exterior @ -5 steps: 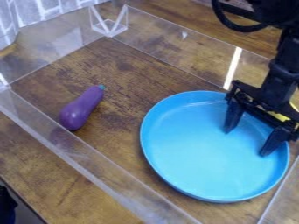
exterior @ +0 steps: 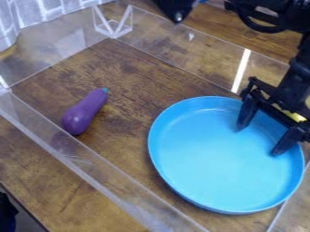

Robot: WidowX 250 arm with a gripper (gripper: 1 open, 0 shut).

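Note:
A black robot gripper [exterior: 266, 122] reaches down from the right over the right part of a blue round tray [exterior: 212, 159], its two dark fingers spread apart at the tray's back-right. Something small and yellow [exterior: 296, 118] shows behind the gripper, mostly hidden. A purple toy eggplant [exterior: 83, 112] lies on the wooden surface left of the tray. I see nothing clearly held between the fingers.
Clear plastic walls surround the work area, with a corner piece [exterior: 111, 25] at the back. The wooden floor between eggplant and tray and toward the back is bare.
The blue tray has shifted slightly to the right, and the gripper has moved a little too. The eggplant has not moved.

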